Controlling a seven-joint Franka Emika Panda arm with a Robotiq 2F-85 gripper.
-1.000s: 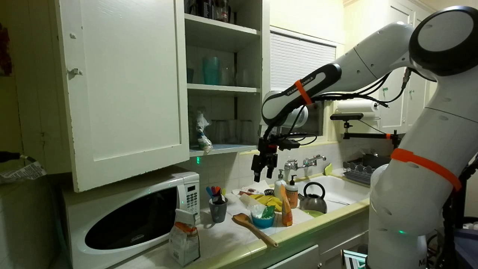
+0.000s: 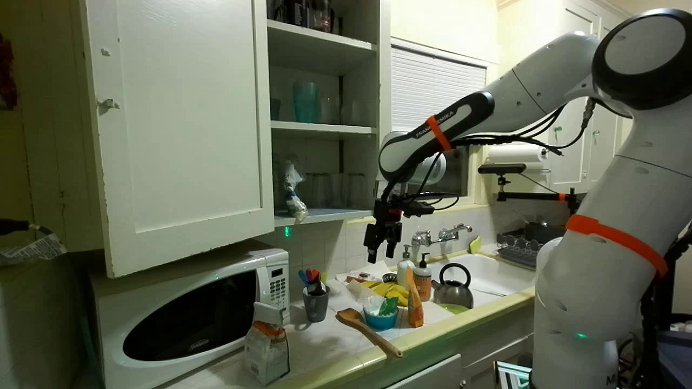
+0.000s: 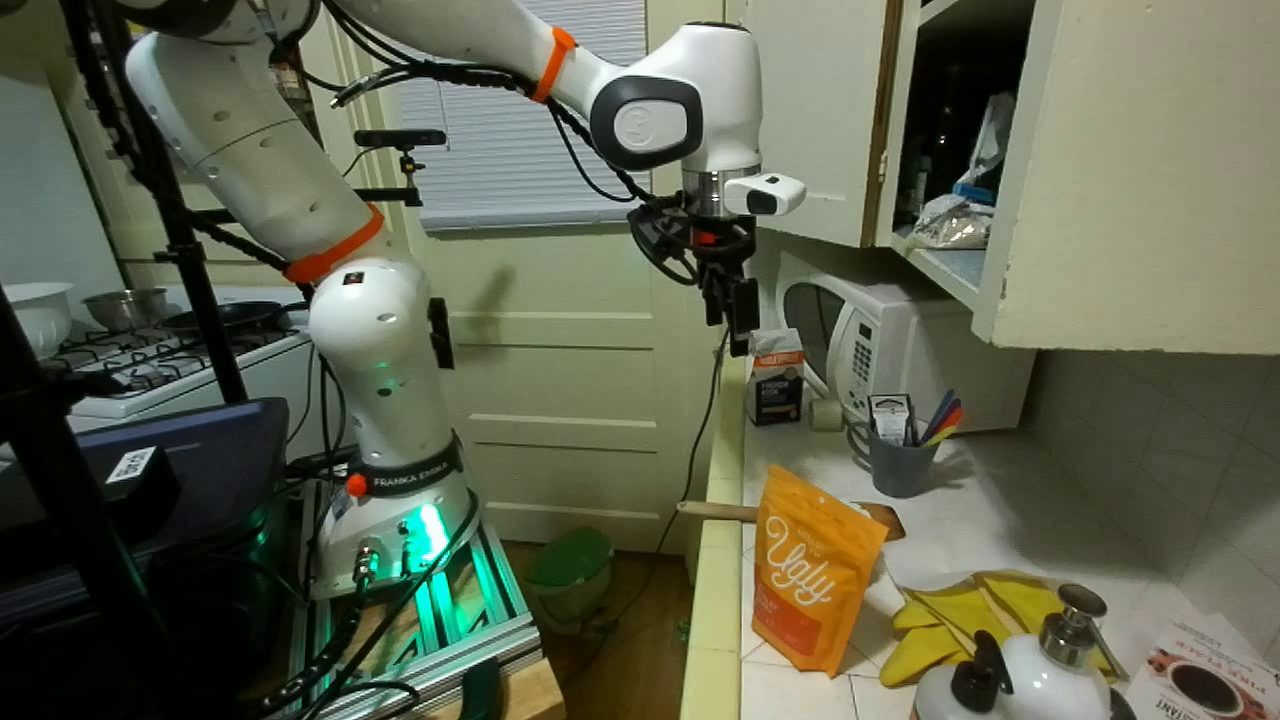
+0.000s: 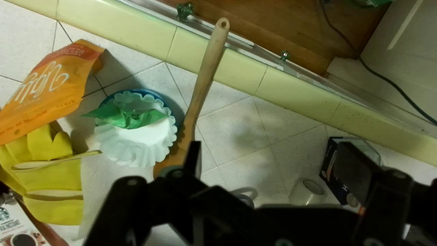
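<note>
My gripper hangs high above the counter, pointing down, and its fingers stand wide apart. In the wrist view, tile and a roll of tape show between the two black fingers. A wooden spatula lies on the tiles, its handle reaching over the yellow counter edge. Close beside it is a blue bowl holding white paper liners and a green wrapper. An orange pouch stands near the bowl. Yellow gloves lie on the counter behind these.
A grey cup of utensils and a bag stand near the microwave. The cupboard door is swung out over the microwave. Soap bottles and a kettle are by the sink. Tile beside the spatula is clear.
</note>
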